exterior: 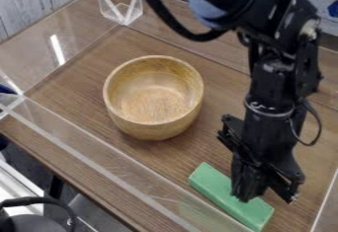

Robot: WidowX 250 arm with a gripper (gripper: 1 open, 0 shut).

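The black gripper [248,185] points down at the right of the camera view, its tip low over a green rectangular block [216,187] on the wooden table near the front edge. The tip overlaps the block's right part in view; whether it touches cannot be told. The gripper looks shut, with nothing visible between its fingers.
A round wooden bowl [153,125] stands left of the gripper. A small clear object [119,9] is at the back left. The table [66,98] is otherwise clear on the left; clear panels line the front left.
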